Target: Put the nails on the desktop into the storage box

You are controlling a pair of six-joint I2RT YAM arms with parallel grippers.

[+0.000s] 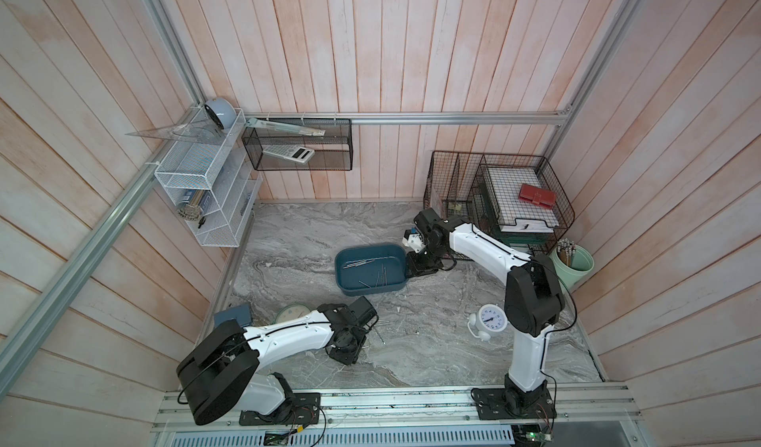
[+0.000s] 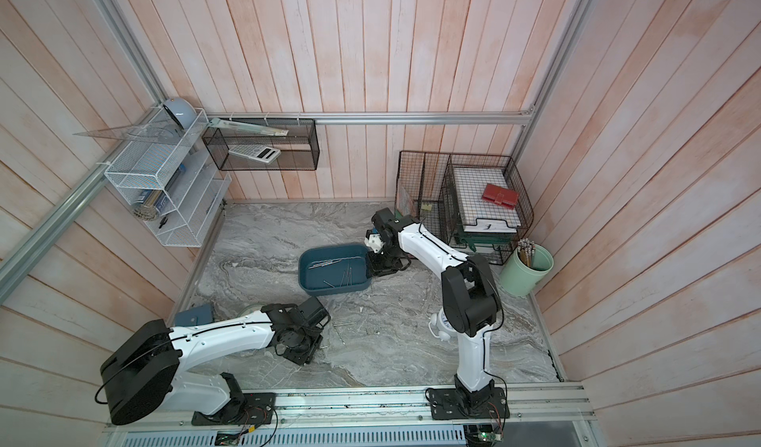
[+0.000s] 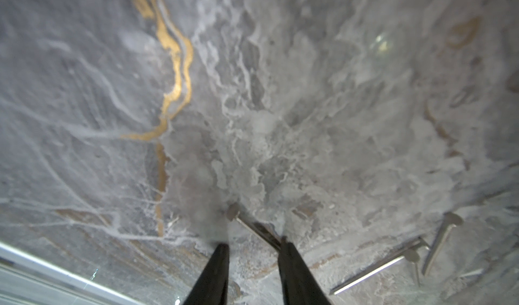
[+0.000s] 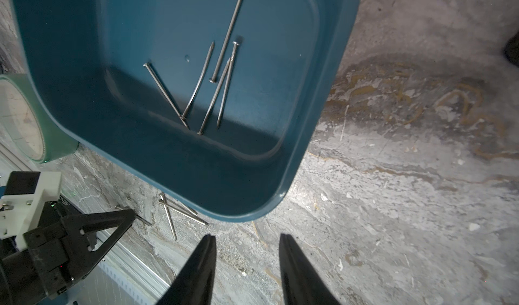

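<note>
A dark blue storage box (image 4: pixel 183 159) stands mid-desk with several long nails (image 4: pixel 219 94) inside. Low over the desk, my left gripper is part open. A loose nail (image 3: pixel 251 226) shows between and beyond its fingertips, its other end hidden by the right-hand finger (image 3: pixel 294 267); I cannot tell whether it touches. To the right lie more desk nails (image 3: pixel 373 272), crossing one another. My right gripper stands open with nothing between its fingers, above the desk at the box's right end.
A white dial scale (image 1: pixel 488 320) is on the desk at the right. Black wire racks (image 1: pixel 507 201) and a green pen bin (image 1: pixel 574 266) stand at the back right. A round green-rimmed item (image 4: pixel 24 118) sits left of the box.
</note>
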